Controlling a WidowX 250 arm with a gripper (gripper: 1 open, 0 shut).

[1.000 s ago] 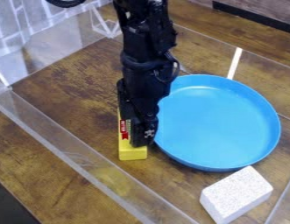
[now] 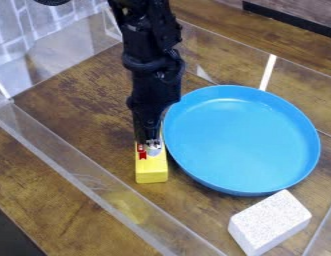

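Note:
A black robot arm reaches down from the top centre to my gripper (image 2: 148, 140), which sits low over a yellow block (image 2: 152, 171) with red and white markings on its upper part. The fingertips are at the top end of the block, partly hiding it; whether they hold it is unclear. The block lies on the wooden surface just left of a large blue plate (image 2: 245, 140).
A white block (image 2: 269, 222) lies at the lower right, below the plate. Clear plastic walls (image 2: 74, 170) run along the left and bottom. The wooden floor (image 2: 61, 95) at the upper left is bare.
My gripper has shifted slightly left onto the top of the yellow block, and its fingers look closer together. The block and plate look unmoved.

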